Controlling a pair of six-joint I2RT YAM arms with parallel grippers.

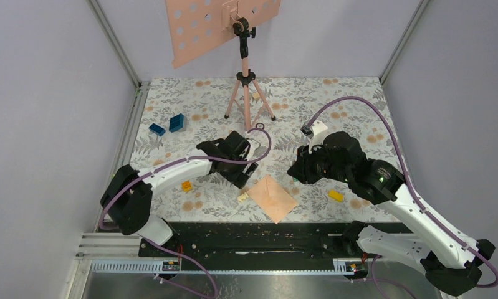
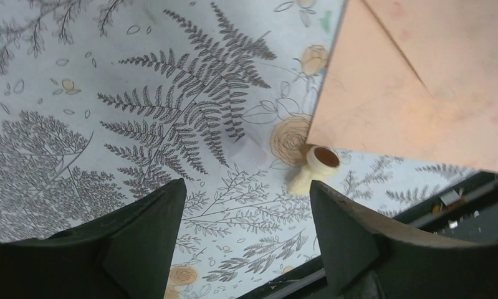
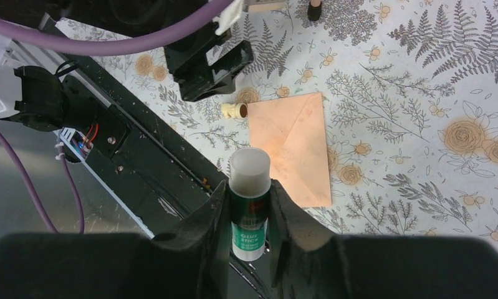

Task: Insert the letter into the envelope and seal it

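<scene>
The peach envelope [image 1: 272,199] lies near the table's front edge, its flap seam showing in the left wrist view [image 2: 421,112]. My left gripper hovers at the envelope's left, open, above a small pale cream cylinder [image 2: 315,168] beside the envelope's corner. A small white piece [image 2: 247,151] is faintly visible there. My right gripper holds a green glue stick [image 3: 249,233] upright, right of and above the envelope. I cannot pick out a separate letter.
A peach tripod [image 1: 246,99] stands at the back. Two blue containers [image 1: 177,123] are at back left. An orange block [image 1: 186,185] and a yellow block [image 1: 335,195] lie on the patterned table at either side.
</scene>
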